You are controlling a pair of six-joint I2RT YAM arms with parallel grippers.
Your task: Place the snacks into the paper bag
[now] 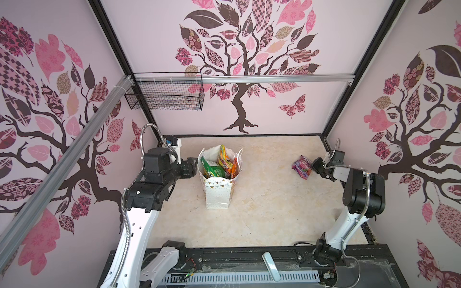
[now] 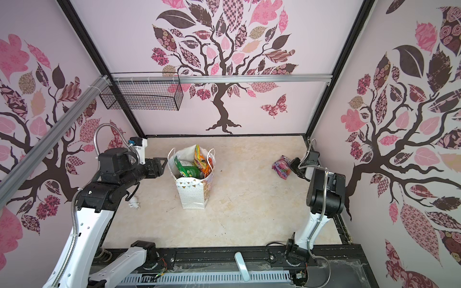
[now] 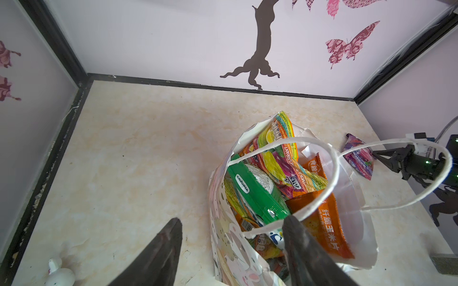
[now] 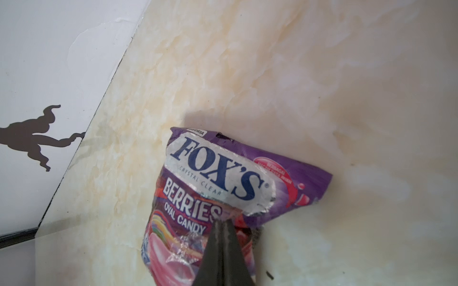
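The white paper bag stands left of centre, holding a green pack, a yellow colourful pack and orange packs. My left gripper is open beside the bag's left rim, with a bag handle seen between its fingers from above. A purple Fox's candy pack lies on the table at the right. My right gripper is shut at that pack, over its lower part, with nothing visible held.
A small white figure sits at the table's left. A wire basket hangs on the rail. The table's middle is clear.
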